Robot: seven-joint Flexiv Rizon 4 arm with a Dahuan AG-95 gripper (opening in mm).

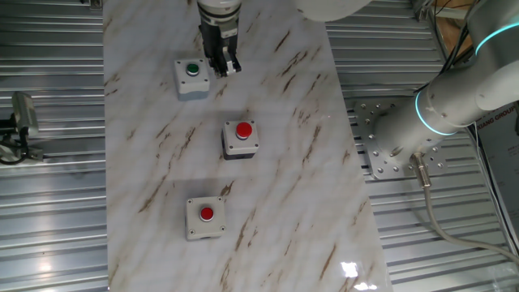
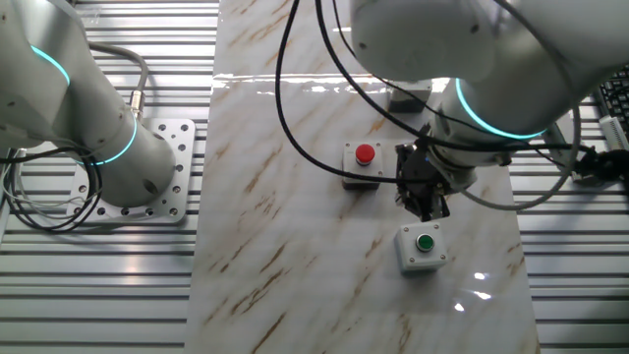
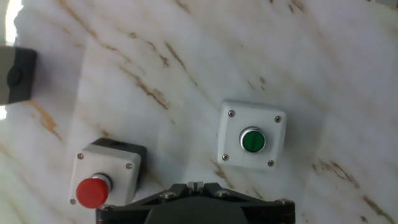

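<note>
My gripper [image 1: 229, 70] hangs above the marble-patterned table, just right of the green-button box [image 1: 192, 79] in exterior view 1. Its fingers meet at the bottom of the wrist view, with nothing visible between them. There, the green button [image 3: 254, 141] lies ahead and to the right, apart from the fingertips. To their lower left stands a box with a domed red button [image 3: 92, 193]. A second red-button box [image 1: 206, 218] sits farthest from the gripper; the arm partly covers this box [image 2: 408, 95] in exterior view 2.
Bare marble table [image 1: 300, 203] surrounds the boxes. The robot base [image 1: 405, 134] is bolted to slatted metal beside the table. Black cables [image 2: 285, 108] loop from the arm across exterior view 2.
</note>
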